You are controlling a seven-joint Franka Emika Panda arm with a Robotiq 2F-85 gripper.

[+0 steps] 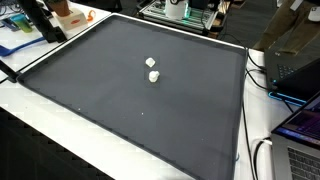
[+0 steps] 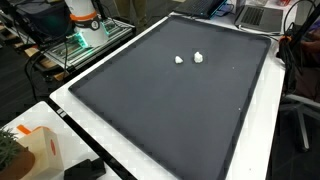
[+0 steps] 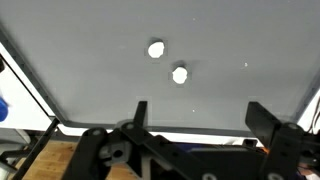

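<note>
Two small white pieces lie a short way apart on the dark grey board (image 1: 130, 110). In the wrist view one white piece (image 3: 156, 49) is round and sits farther up and left; the other white piece (image 3: 180, 75) looks more irregular and lies nearer the middle. Exterior view 2 also has them, the smaller piece (image 2: 179, 60) to the left of the larger piece (image 2: 198, 57). My gripper is open, its two dark fingers wide apart at the lower edge of the wrist view with nothing between them. Neither exterior view includes the gripper's fingers.
Most of the board is bare around the pieces. Laptops (image 1: 296, 160) and black cables stand along the right side in exterior view 1. A plant pot (image 2: 14, 158) and a wooden box (image 2: 42, 145) stand at the near left in exterior view 2.
</note>
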